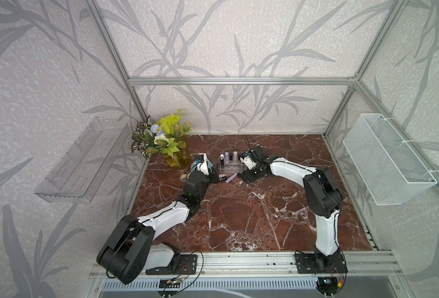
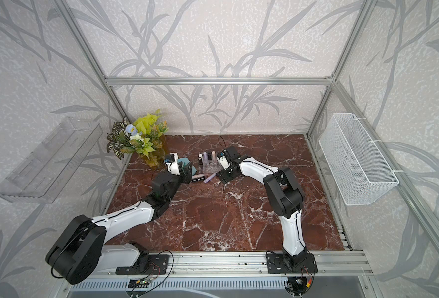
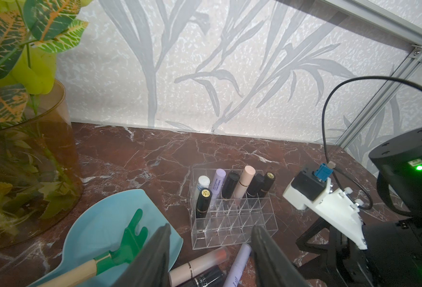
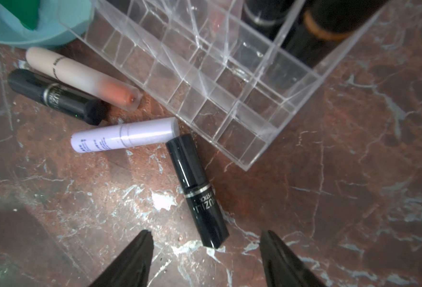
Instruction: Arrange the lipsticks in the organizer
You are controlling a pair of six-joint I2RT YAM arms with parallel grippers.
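The clear organizer (image 3: 235, 229) has several lipsticks upright in its back row. At the left of its second row from the back stands a black lipstick (image 3: 203, 203). On the table before it lie a black lipstick (image 4: 199, 191), a lilac tube (image 4: 125, 135), a pink-capped tube (image 4: 84, 78) and another black lipstick (image 4: 57, 96). My right gripper is open above the nearest black lipstick, whose lower end shows between the fingers; nothing is gripped. My left gripper stands open and empty, back from the organizer's front left.
A light blue dish (image 3: 108, 224) with a green-ended tool (image 3: 129, 246) sits left of the organizer. Beyond it is the amber flower vase (image 3: 24, 186). Both arms flank the organizer closely. The table's front half (image 1: 249, 218) is clear.
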